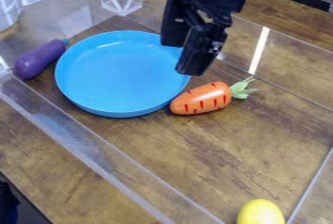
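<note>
My black gripper (185,45) hangs open over the right back part of a blue round plate (115,77), with nothing visible between its fingers. An orange toy carrot (202,99) with green leaves lies just right of the plate, below and in front of the gripper. A purple toy eggplant (39,60) lies left of the plate.
A yellow oval object (260,211) sits at the front right. Clear edging crosses the wooden table (156,169) on the left, back and right. The front middle of the table is bare.
</note>
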